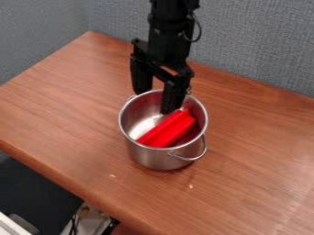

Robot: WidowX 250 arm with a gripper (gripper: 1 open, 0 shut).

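A steel pot [142, 155] with wire handles stands on the wooden table, a red elongated object [164, 130] lying inside it. My black gripper [157, 94] is open, angled over the pot's back part, its nearer finger reaching down inside the rim beside the red object's upper end. I cannot tell whether it touches either.
The wooden table [245, 188] is clear around the pot. A grey panel runs along the back and upper left. At the lower left, past the table's edge, are a dark area, some cables and a white item.
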